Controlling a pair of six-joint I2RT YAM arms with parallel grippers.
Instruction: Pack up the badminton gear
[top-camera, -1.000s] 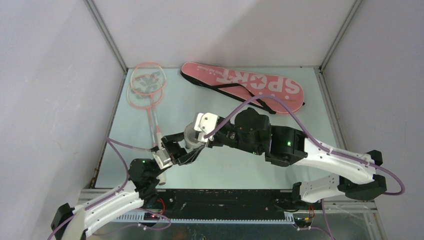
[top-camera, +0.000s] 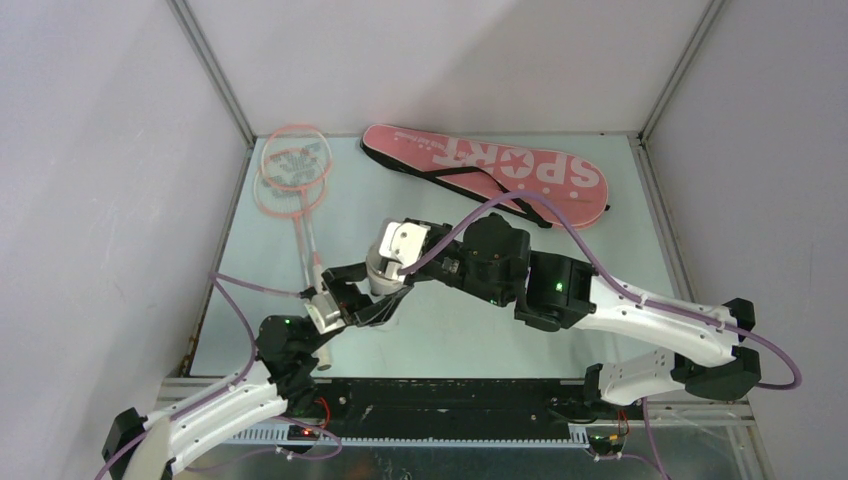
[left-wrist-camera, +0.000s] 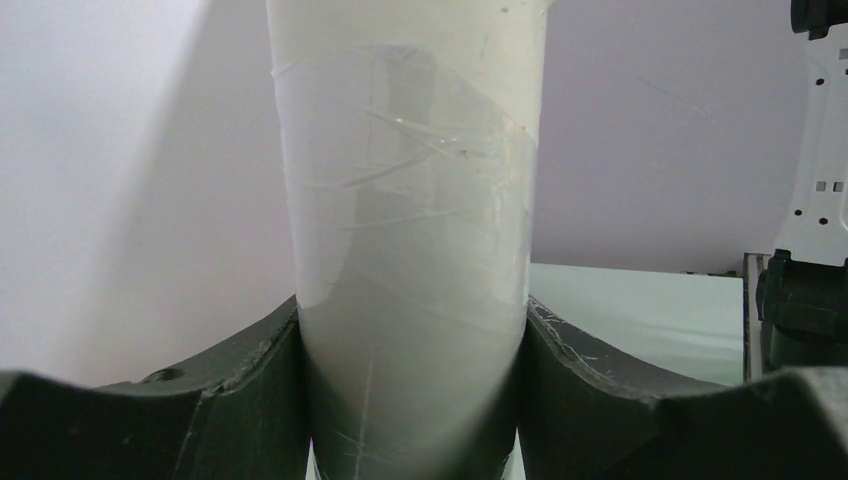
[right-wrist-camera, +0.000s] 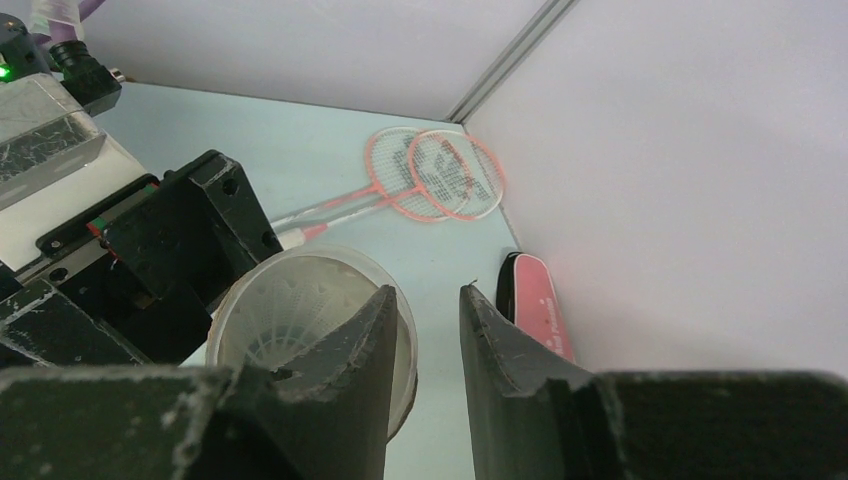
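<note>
A white shuttlecock tube (left-wrist-camera: 410, 200) stands upright in my left gripper (top-camera: 372, 293), which is shut on it. In the right wrist view its round opening (right-wrist-camera: 280, 320) faces up, with white shuttlecock netting inside. My right gripper is part open over the tube's rim, one finger inside the outline of the opening. Two pink rackets (top-camera: 300, 180) lie overlapped at the left of the table. A pink SPORT bag (top-camera: 480, 165) with a black strap lies along the back.
The table (top-camera: 600, 260) has free room between bag and front edge, partly under my right arm. Walls enclose the back and sides.
My right gripper and arm have shifted slightly left over the tube. The left gripper, rackets and bag have not visibly moved.
</note>
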